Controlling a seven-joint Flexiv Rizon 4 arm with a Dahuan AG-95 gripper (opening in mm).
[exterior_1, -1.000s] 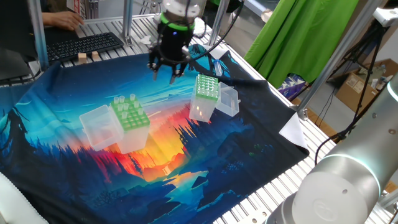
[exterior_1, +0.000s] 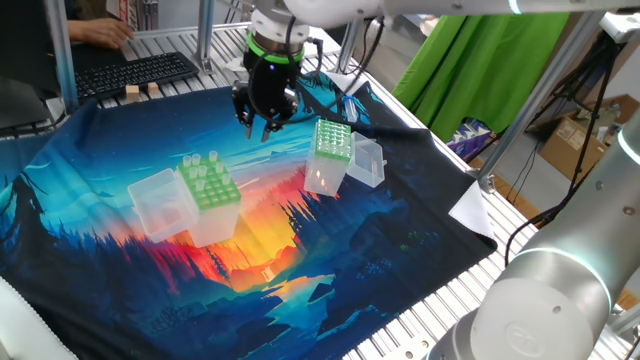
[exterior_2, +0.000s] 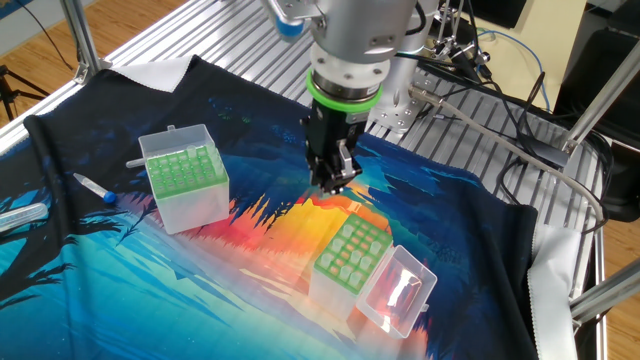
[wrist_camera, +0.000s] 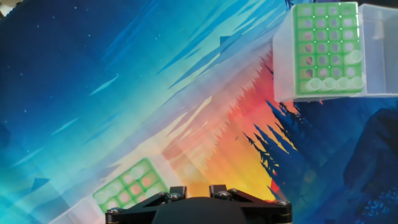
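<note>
My gripper hangs above the cloth behind the two boxes in exterior view 1. Its two fingertips stand apart, with nothing between them; in the wrist view the gripper also shows a gap. A clear box with a green rack sits at the left in exterior view 1, several clear tubes or tips poking up from it. To its right is a second clear box with a green rack. Each box has its lid folded open. In the wrist view, one green rack lies upper right, another lower left, partly cut off.
A patterned cloth covers the slatted metal table. A pen with a blue cap lies beside the left box in exterior view 2. A person's hand rests near a keyboard. Bare cloth lies between the boxes.
My gripper has shifted slightly left and its wrist has turned, while the upper arm has swung further into view. Both boxes stay where they were.
</note>
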